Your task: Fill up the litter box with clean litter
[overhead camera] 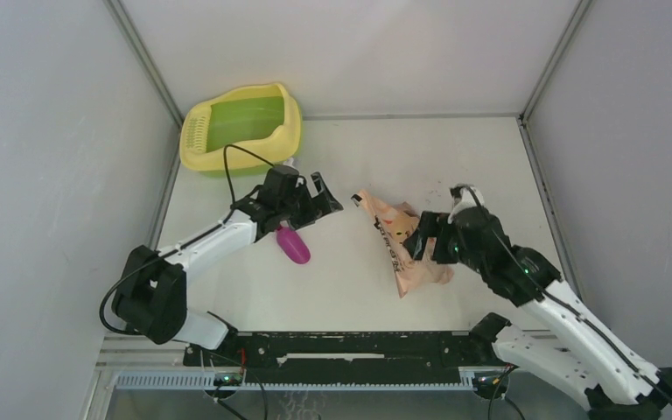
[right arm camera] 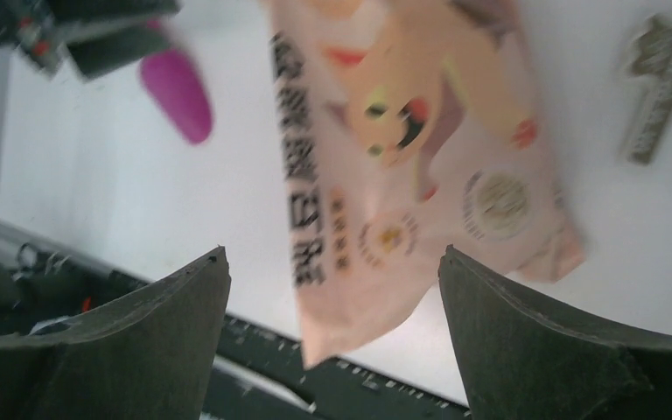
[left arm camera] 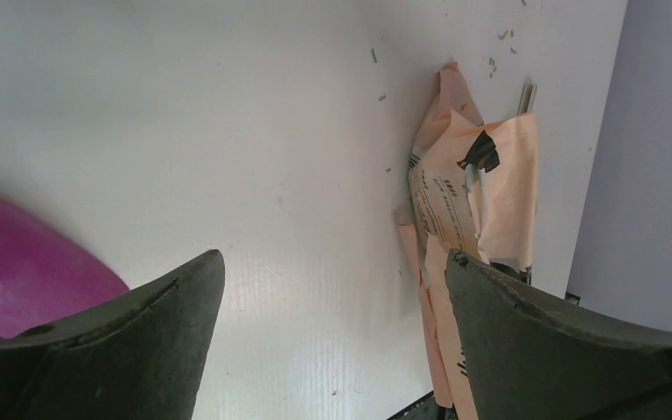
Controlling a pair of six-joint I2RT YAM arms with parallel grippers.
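Note:
At the back left of the table stands the yellow litter box (overhead camera: pixel 290 131) with its green inside bare. The pink litter bag (overhead camera: pixel 418 272) with a cat picture lies right of centre, its folded top end (left arm camera: pixel 503 188) toward the left arm. Above the bag's right side hangs my right gripper (overhead camera: pixel 418 237), open and apart from the bag, whose printed face (right arm camera: pixel 420 210) shows beyond its fingers. My left gripper (overhead camera: pixel 329 194) stands open and empty, in the air to the left of the bag. A purple scoop (overhead camera: pixel 293 246) lies partly beneath the left arm.
A slim grey clip-like bar (right arm camera: pixel 665 83) lies on the table to the right of the bag. Small green pellets (left arm camera: pixel 493 63) are scattered behind the bag. Walls enclose the back and both sides. Bare table lies between scoop and bag.

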